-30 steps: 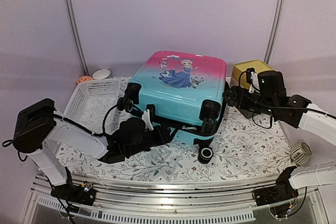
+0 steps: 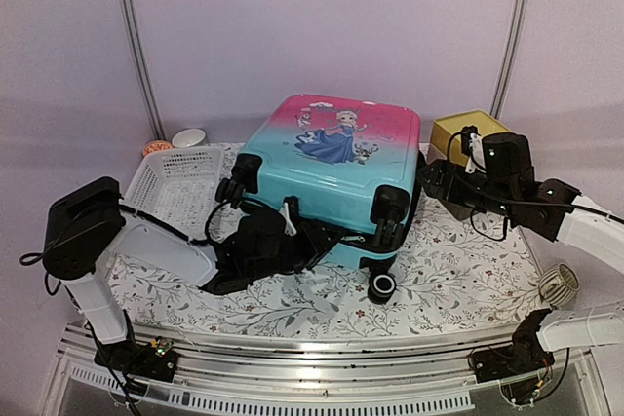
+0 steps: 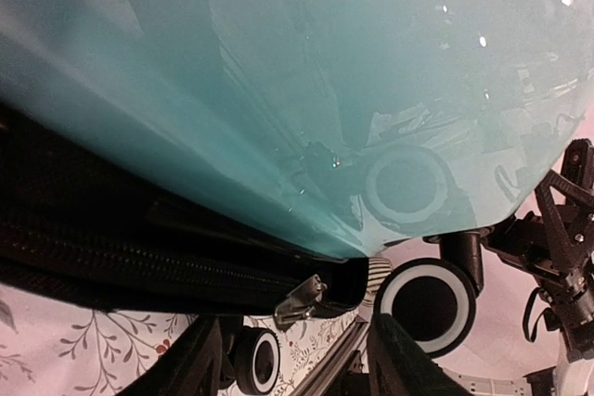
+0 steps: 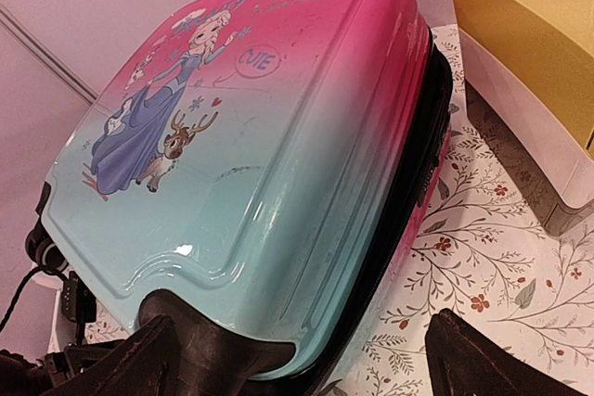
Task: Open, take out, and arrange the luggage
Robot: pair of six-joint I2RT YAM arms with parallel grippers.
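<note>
A pink-to-teal suitcase with a princess print lies closed in the middle of the table. My left gripper is at its front seam, beside a silver zipper pull; in the left wrist view its fingers stand apart below that pull, with nothing seen held. My right gripper stands open at the suitcase's right side; in the right wrist view its fingers frame the lower corner and dark zipper band.
A white basket is at the left, a yellow box at the back right, a striped mug at the front right. Bare patterned table lies along the front.
My left gripper has moved right and slightly back along the front seam toward the zipper pull. The suitcase and right arm have not visibly moved.
</note>
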